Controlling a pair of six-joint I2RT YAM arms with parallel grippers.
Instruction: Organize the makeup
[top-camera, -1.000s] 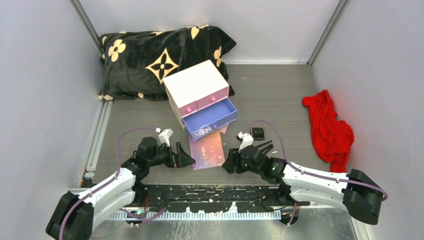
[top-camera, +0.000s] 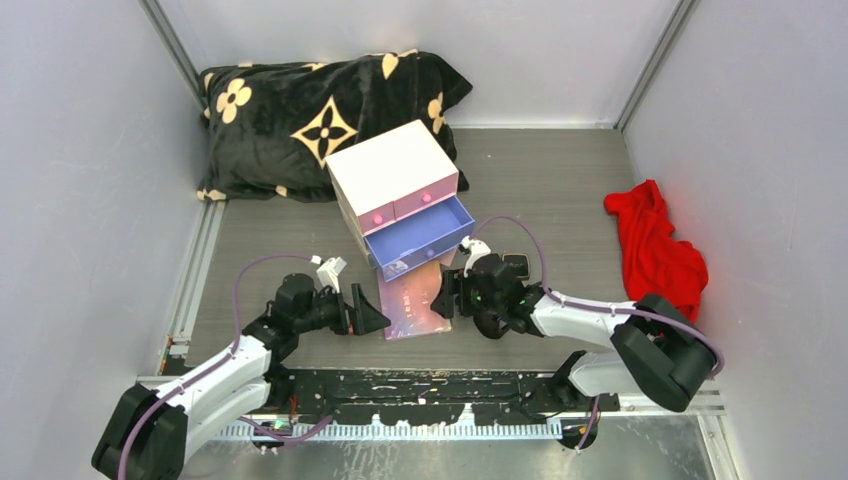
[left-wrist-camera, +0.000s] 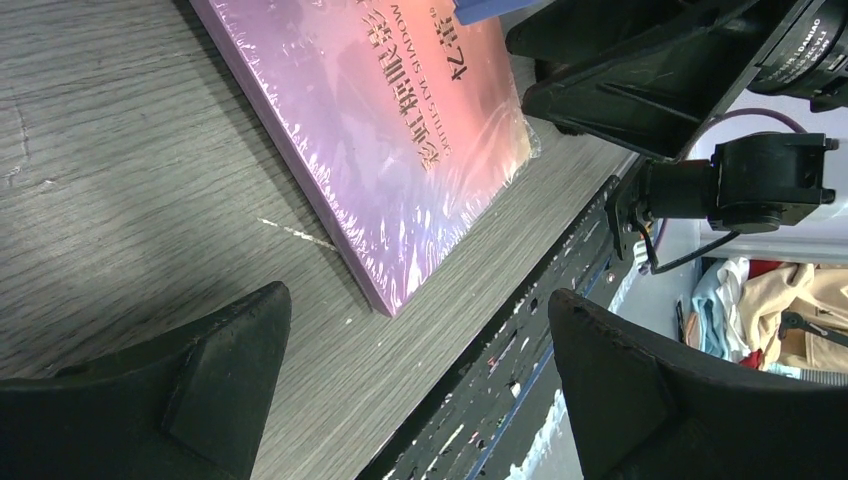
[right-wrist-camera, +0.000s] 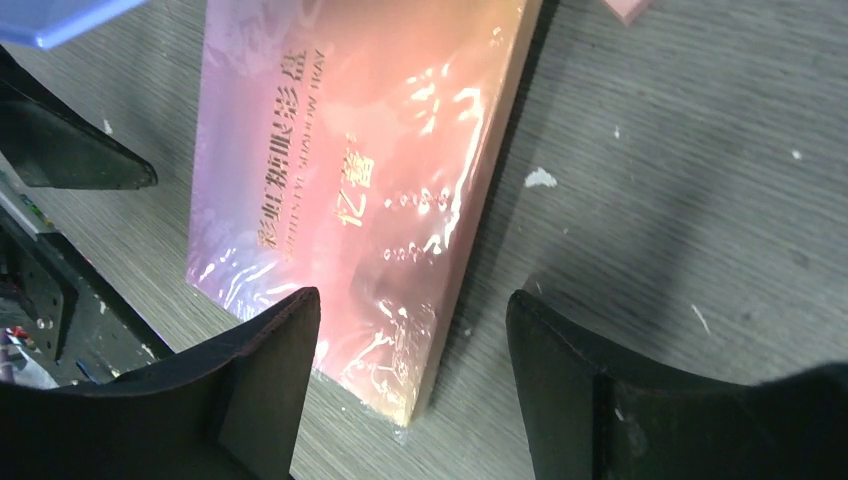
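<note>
A shrink-wrapped pink-purple palette box (top-camera: 408, 305) lies flat below the open blue drawer (top-camera: 410, 240) of a white-and-pink cabinet (top-camera: 390, 165). My left gripper (top-camera: 362, 320) stands open just left of the box; in the left wrist view the box (left-wrist-camera: 370, 150) lies beyond its fingers. My right gripper (top-camera: 447, 300) is open over the box's right edge; in the right wrist view the box (right-wrist-camera: 350, 180) fills the space above and between its fingers, not held.
A small dark square compact (top-camera: 516, 262) lies right of the cabinet, partly behind my right arm. A red cloth (top-camera: 650, 250) lies at the right, a dark patterned pillow (top-camera: 270, 130) at the back left.
My right arm has moved back and slightly leftward, bringing its gripper closer to the box's right side. The left arm and cabinet look unchanged.
</note>
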